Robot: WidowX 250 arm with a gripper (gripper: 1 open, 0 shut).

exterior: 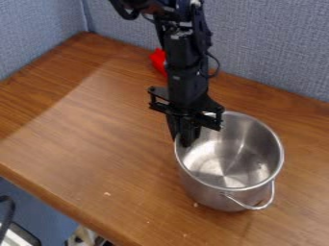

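Note:
A steel pot (234, 165) with a wire handle stands on the wooden table at the right front. The black arm reaches down from the top, and my gripper (188, 133) is at the pot's left rim, its fingertips low against that rim. The fingers look close together; whether they pinch the rim cannot be made out.
A red object (158, 60) lies at the back behind the arm, partly hidden. The table (77, 115) is bare on the left. Padded grey walls border the back, and the table's edge drops away at the lower left.

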